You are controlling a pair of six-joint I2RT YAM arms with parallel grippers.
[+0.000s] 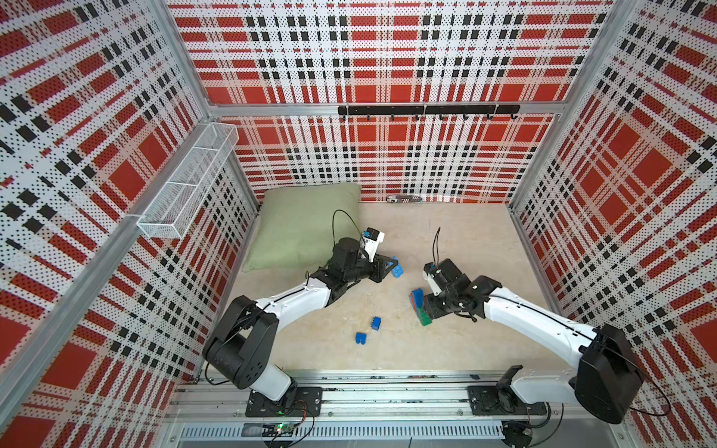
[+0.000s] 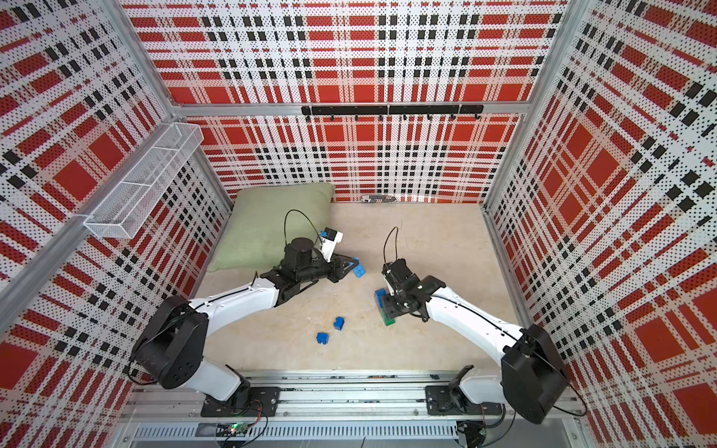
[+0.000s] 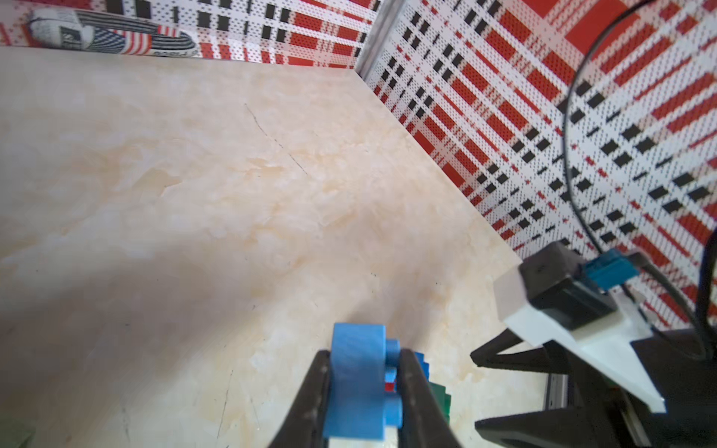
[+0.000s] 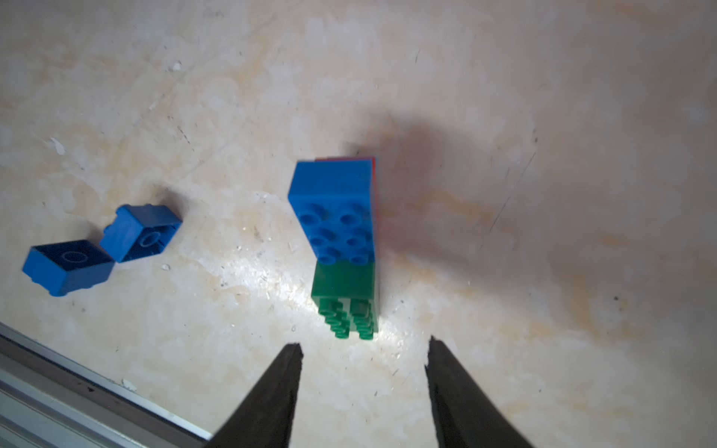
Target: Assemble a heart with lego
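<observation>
My left gripper is shut on a light blue brick (image 3: 357, 380), held above the table with its studs toward the right. Below and to the right of it, a joined stack rests on the table: a blue brick (image 4: 331, 201) with studs showing, a green brick (image 4: 343, 280) against it, and a red piece (image 4: 375, 175) mostly hidden underneath. Open and empty, my right gripper hovers by the green end of the stack. Two loose blue bricks, one (image 4: 142, 231) beside the other (image 4: 68, 265), lie off to the left, their hollow sides partly showing.
A green cushion (image 1: 298, 224) fills the back left of the table. The metal front rail (image 4: 89, 388) borders the near edge. Bare tabletop (image 1: 478, 239) extends behind and to the right of the stack.
</observation>
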